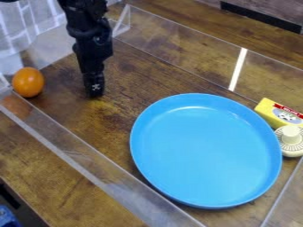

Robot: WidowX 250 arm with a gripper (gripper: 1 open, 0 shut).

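Observation:
My dark gripper (92,87) hangs at the upper left over the wooden table, a little to the right of an orange (27,82) that rests by the clear wall. Its fingertips are small and dark against the wood, so I cannot see clearly how they stand or anything held in them. A large blue plate (206,152) lies at the lower right.
At the right edge are a yellow box (279,113) and a cream round object (290,142). Clear plastic walls border the table. Bare wood lies between the gripper and the plate and at the upper middle.

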